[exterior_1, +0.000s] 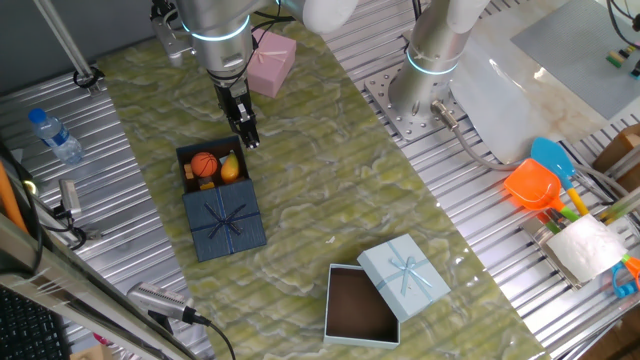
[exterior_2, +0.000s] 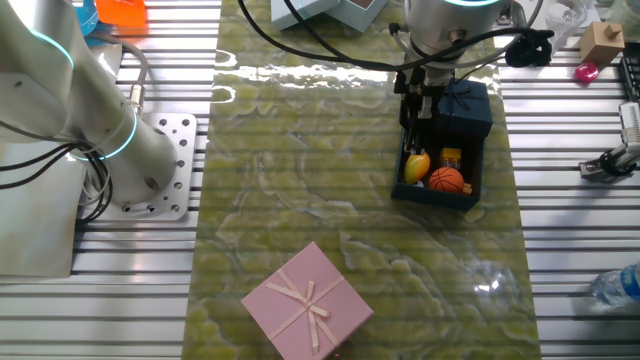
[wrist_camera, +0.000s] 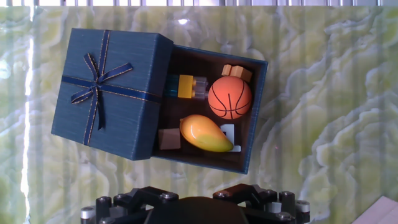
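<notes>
A dark blue gift box sits on the green marbled mat, its ribboned lid lying askew over one side. Inside the uncovered part are an orange toy basketball, a yellow-orange mango, a yellow-and-clear block piece and small wooden blocks. My gripper points down just beside the box, near its open end, in exterior view 1. Along the bottom of the wrist view its two finger linkages stand spread apart. It looks open, with nothing visible between them; the fingertips themselves are hard to make out.
A light blue box stands open and empty, its bowed lid leaning on its edge. The closed pink box sits at the mat's other end. A water bottle lies off the mat. Mid-mat is clear.
</notes>
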